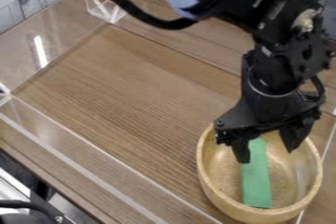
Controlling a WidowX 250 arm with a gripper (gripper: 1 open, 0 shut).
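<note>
A black gripper (262,136) hangs at the right of the view, open, its fingers over the upper part of a round wooden bowl (217,189). Inside the bowl lies a green rectangular object (256,187), its upper end close beneath the fingers and partly hidden by them. Whether the fingers touch it cannot be told.
The wooden tabletop (125,105) is bare at the left and middle. A clear plastic piece (105,4) stands near the far edge at top left. Black cabling (24,206) shows at the lower left corner.
</note>
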